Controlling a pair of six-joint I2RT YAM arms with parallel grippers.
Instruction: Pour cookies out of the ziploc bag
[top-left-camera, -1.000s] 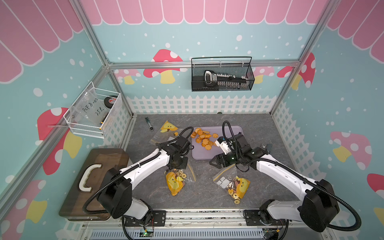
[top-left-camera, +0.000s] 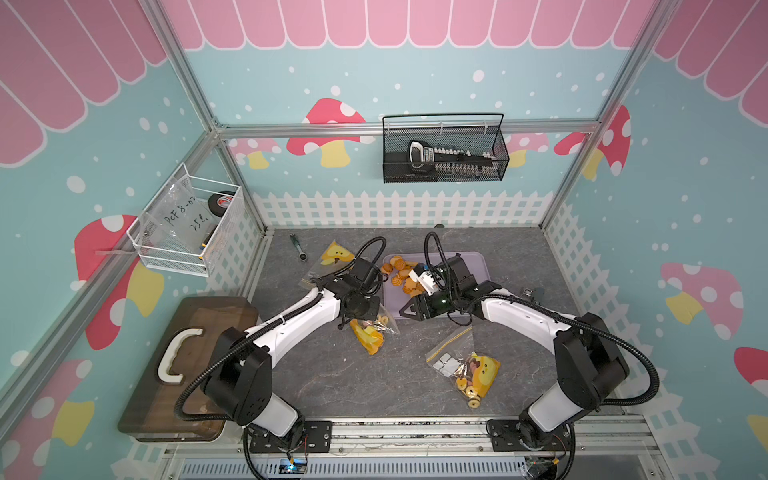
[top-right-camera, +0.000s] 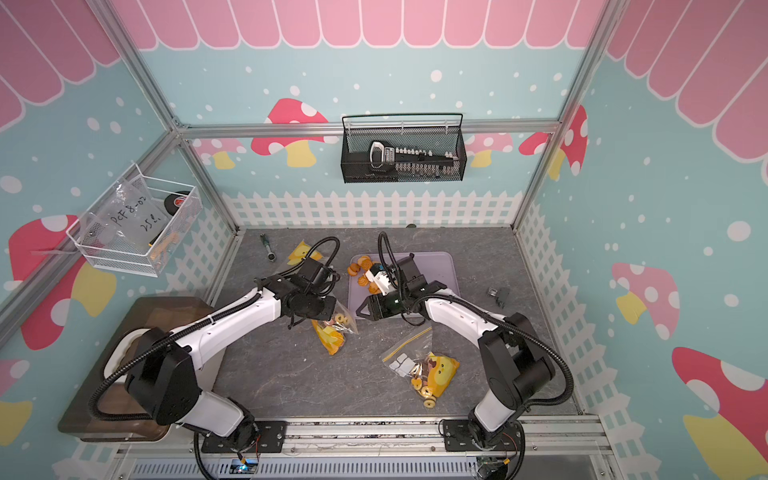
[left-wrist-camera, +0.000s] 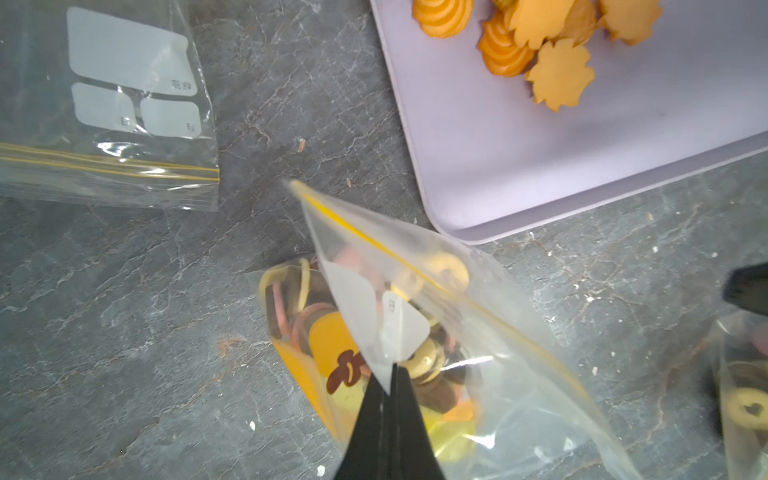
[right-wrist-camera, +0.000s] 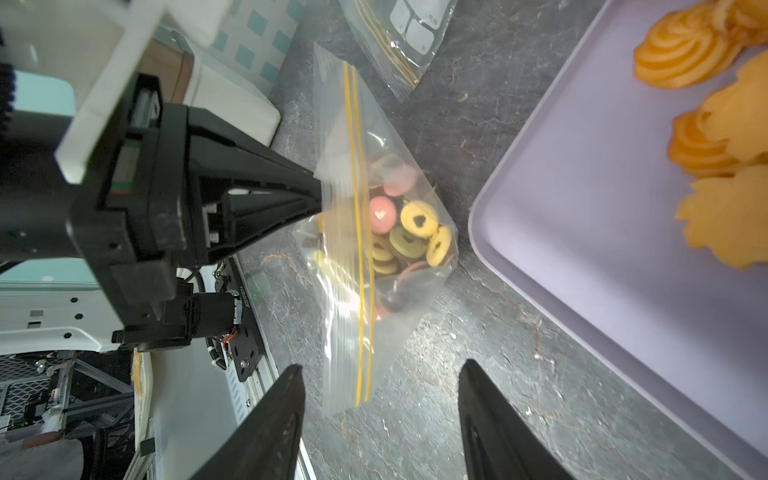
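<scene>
A clear ziploc bag with a yellow zip line and ring cookies inside hangs from my left gripper, which is shut on its plastic near the opening. The bag's yellow printed part hangs lowest. The lilac tray lies just beyond the bag, with orange cookies at its left end. My right gripper faces the bag with its fingers apart. The bag's zip edge reaches down near the left finger, and nothing is gripped between them.
A second filled bag lies on the table at front right. Another bag with white labels lies flat left of the tray. A brown case stands at the left. The front of the table is clear between the brown case and the second filled bag.
My left gripper has lifted the bag and carried it back and right toward the tray. My right gripper has moved left, closer to the bag.
</scene>
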